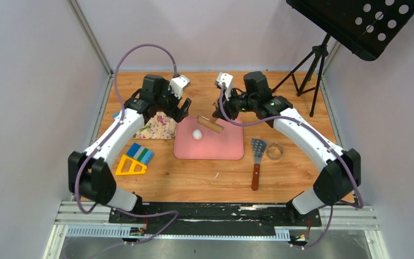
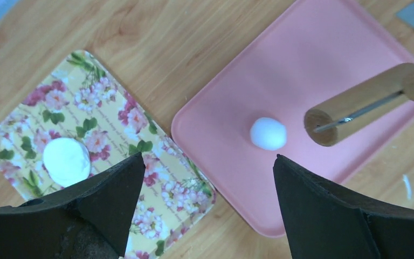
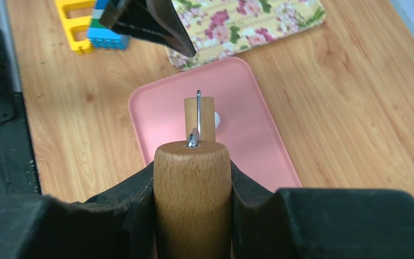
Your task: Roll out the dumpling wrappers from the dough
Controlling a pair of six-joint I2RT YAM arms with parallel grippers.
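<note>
A wooden rolling pin (image 1: 209, 123) with a metal rod is held by my right gripper over the pink board (image 1: 188, 151); its near end fills the space between the fingers. A white dough ball (image 1: 197, 134) rests on the board, seen also in the left wrist view (image 2: 268, 134). My left gripper is open and empty, above the board's left side and the floral mat (image 1: 153, 127). On that mat lies a white round piece (image 2: 66, 162).
A spatula (image 1: 256, 172) and a glass ring (image 1: 275, 151) lie right of the board. Blue blocks and a yellow tool (image 1: 131, 168) sit front left. A black stand (image 1: 318, 54) occupies the back right.
</note>
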